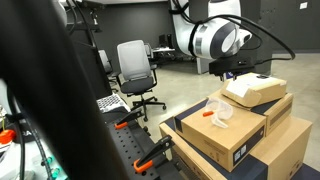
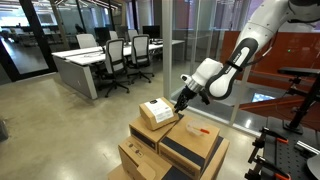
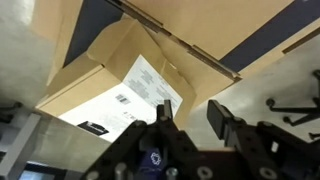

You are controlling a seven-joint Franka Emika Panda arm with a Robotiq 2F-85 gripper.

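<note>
A clear plastic cup lies tipped on the front cardboard box in exterior view 1. Beside its left end is a small orange-red piece, also a tiny red mark in exterior view 2. My gripper is open in the wrist view, its two dark fingertips well apart and nothing between them. Below it in that view is a small carton with a white label. From outside, the gripper hangs above and behind the cup, close to the labelled carton. The cup is out of the wrist view.
Larger cardboard boxes support the carton and sit right of the front box. A black cable loops from the arm over the carton. Office chairs stand farther back, with open floor left of the boxes.
</note>
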